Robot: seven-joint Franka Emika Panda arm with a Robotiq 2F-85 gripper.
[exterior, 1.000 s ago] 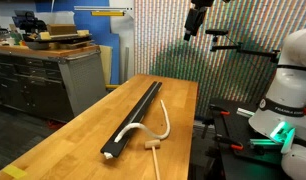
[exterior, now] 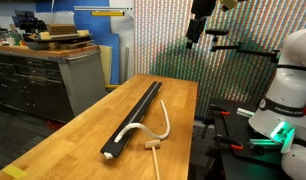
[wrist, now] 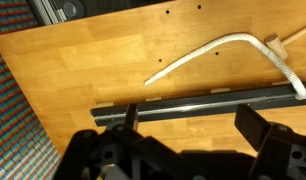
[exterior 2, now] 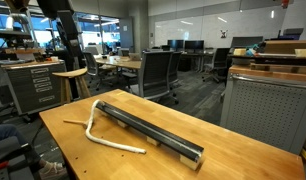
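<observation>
A long black channel (exterior: 133, 120) lies along the wooden table, with light wooden blocks at its ends. Beside it a white rope (wrist: 208, 48) is curved; in the wrist view its right end reaches the channel's edge. A wooden mallet (exterior: 154, 150) rests near the rope, its head (wrist: 277, 46) close to the rope's bend. High above the table hangs my gripper, far from all of these. Its two dark fingers stand wide apart in the wrist view, and nothing shows held between them.
The table (exterior 2: 228, 135) has wide bare areas on both sides of the channel. A colourful striped panel (exterior: 178, 62) stands behind its far end. Dark drawers (exterior: 33, 85) stand to the left, and a round wooden stool (exterior 2: 70, 74) appears in the second exterior view.
My gripper has come down slightly in exterior view 1. The channel, rope and mallet have stayed where they were.
</observation>
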